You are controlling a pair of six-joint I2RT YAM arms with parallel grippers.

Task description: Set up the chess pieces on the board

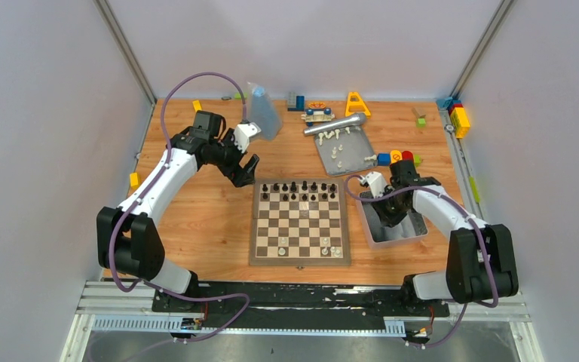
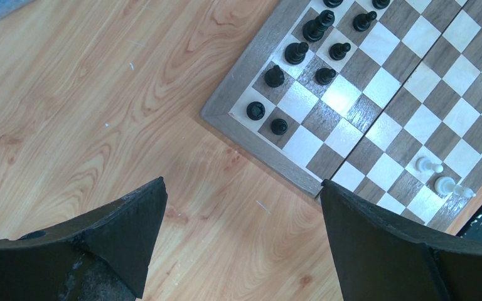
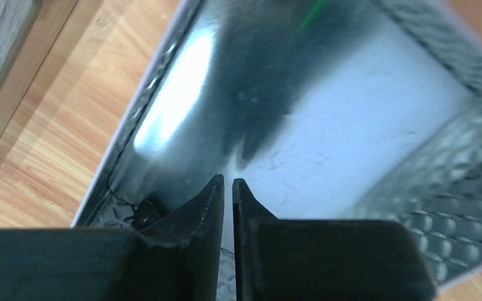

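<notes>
In the right wrist view, my right gripper is down inside the grey tray (image 1: 396,243), its fingertips nearly together with nothing between them. A black chess piece (image 3: 145,214) lies on the tray floor by the wall, outside the left finger and partly covered by it. The chessboard (image 2: 251,70) carries black pieces along its far side, such as a black pawn (image 2: 279,126), and a few white pieces (image 1: 324,251) on the near side. My left gripper stands wide open over bare wood left of the board, holding nothing.
A flat grey tray (image 1: 338,163) with several white pieces lies behind the board. Around it are a grey tube (image 1: 335,124), toy blocks (image 1: 384,159) and a blue bag (image 1: 265,115). Bare table lies left of the board.
</notes>
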